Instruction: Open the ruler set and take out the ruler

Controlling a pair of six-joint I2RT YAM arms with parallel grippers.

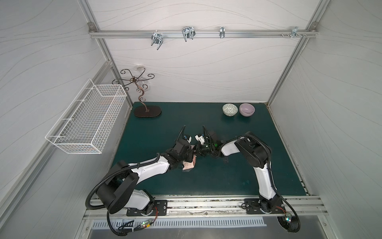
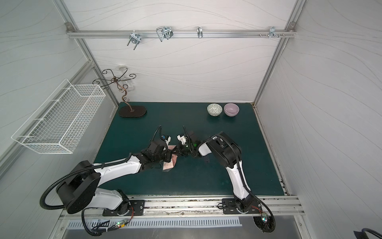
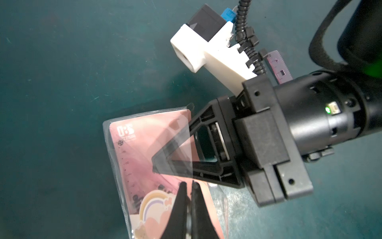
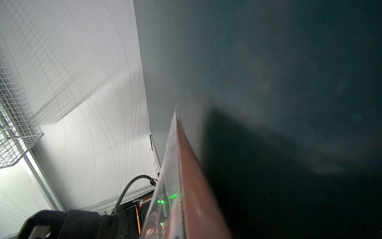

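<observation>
The pink ruler set (image 3: pixel 139 135), in a clear plastic sleeve with a rainbow print, is held up off the table, near its middle, by my left gripper, partly hidden by both grippers in the top views. In the left wrist view, the fingers of my right gripper come in from the right and meet at a point under a clear film over the set. My left gripper is shut, its fingertips over the set just below the right one's. In the right wrist view the sleeve's clear edge and pink face (image 4: pixel 199 199) rise close before the camera; that gripper's fingertips are hidden there.
A patterned bowl (image 1: pixel 229 109) and a purple bowl (image 1: pixel 246 109) stand at the back right. A metal stand (image 1: pixel 147 112) is at the back left. A wire basket (image 1: pixel 91 115) hangs on the left wall. The table's back middle is clear.
</observation>
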